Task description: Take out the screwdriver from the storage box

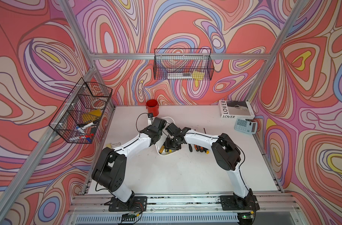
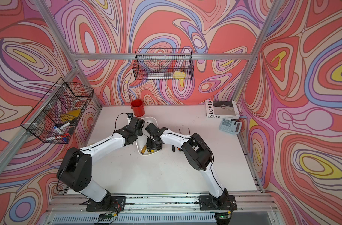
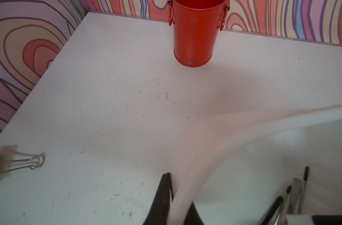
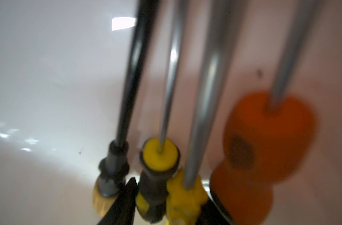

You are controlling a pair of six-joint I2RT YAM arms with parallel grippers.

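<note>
The white storage box (image 1: 158,150) stands mid-table, several screwdrivers in it. My left gripper is shut on its rim, one dark finger on each side. Deep in the box, my right gripper has its fingers apart. Between them lie the handles of a black-and-yellow screwdriver (image 4: 153,189) and a yellow screwdriver (image 4: 185,198); whether the fingers press on them is unclear. Left of these lies an amber-handled screwdriver (image 4: 104,196), right of them an orange-handled one (image 4: 270,136). The right arm hides part of the box in both top views.
Several screwdrivers (image 1: 201,149) lie on the table right of the box. A red bucket (image 1: 152,107) stands behind it. Farther right are a book (image 1: 236,109) and a calculator (image 1: 245,126). The table's front (image 1: 171,174) is clear.
</note>
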